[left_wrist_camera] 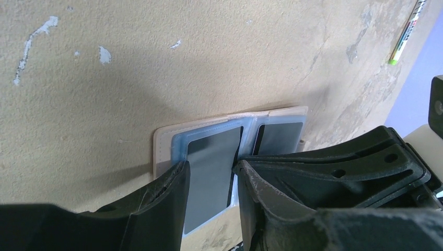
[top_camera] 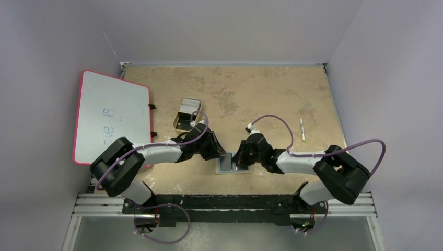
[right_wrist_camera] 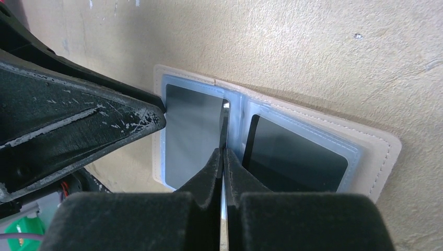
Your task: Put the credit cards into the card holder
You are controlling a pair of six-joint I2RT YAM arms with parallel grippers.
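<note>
The card holder (top_camera: 234, 172) lies open and flat on the table, pale outside with two blue-edged panels (right_wrist_camera: 235, 112). A dark grey, card-like face (right_wrist_camera: 193, 136) fills most of the left panel, with a narrow black strip between it and the fold. Another dark face (right_wrist_camera: 298, 157) shows in the right panel. My left gripper is open over the left panel, one finger on either side of the grey face, nothing gripped. With its fingertips together, my right gripper points down near the fold, beside the grey face's inner edge; nothing shows between them.
Behind the left arm stands a small tan box (top_camera: 176, 122) holding white and dark flat pieces. A whiteboard (top_camera: 112, 117) leans at the left, and a marker (top_camera: 302, 129) lies at the right. The table's back middle is clear.
</note>
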